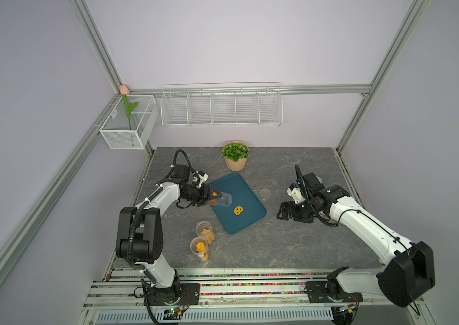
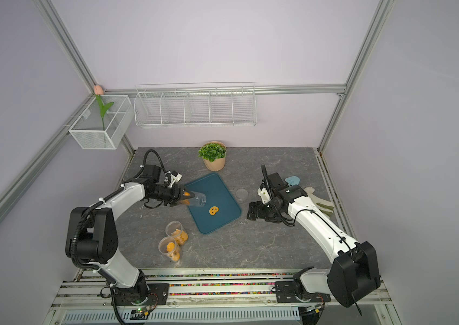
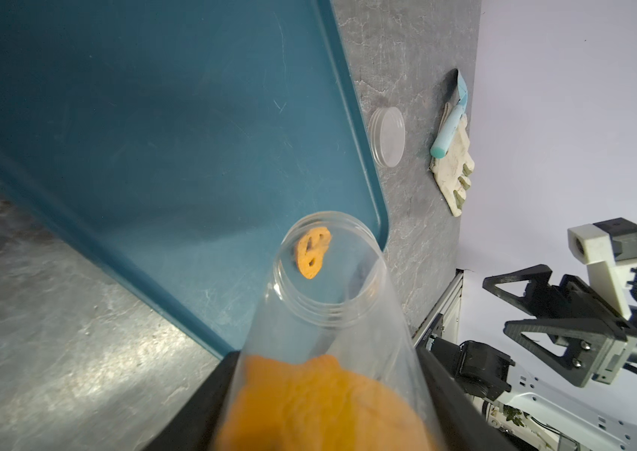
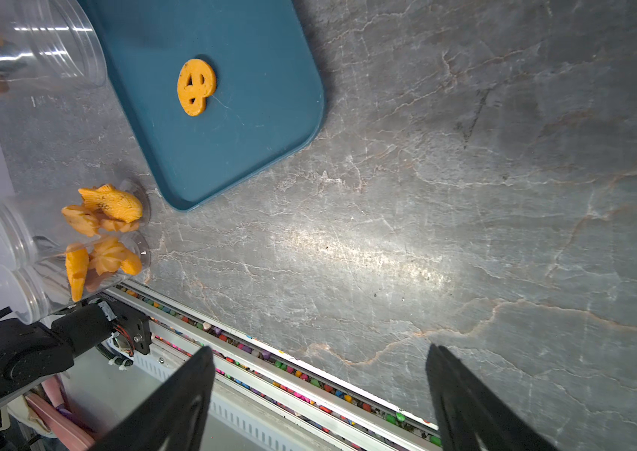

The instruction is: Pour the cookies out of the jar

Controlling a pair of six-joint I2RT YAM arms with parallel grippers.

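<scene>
My left gripper (image 1: 207,196) is shut on a clear jar (image 3: 326,323), tilted sideways over the blue tray (image 1: 245,219) with its open mouth pointing across it. Orange cookies (image 3: 326,406) sit in the held jar's gripper-end. One pretzel-shaped cookie lies on the tray, also seen through the jar mouth in the left wrist view. My right gripper (image 2: 256,211) hangs open, empty, right of the tray above the table.
Two more jars with cookies (image 2: 169,249) stand front left of the tray. A clear lid (image 3: 389,136) lies right of it, with a glove (image 3: 452,176) and blue-handled tool (image 3: 450,127) farther right. A potted plant (image 1: 235,157) stands behind. The front right table is clear.
</scene>
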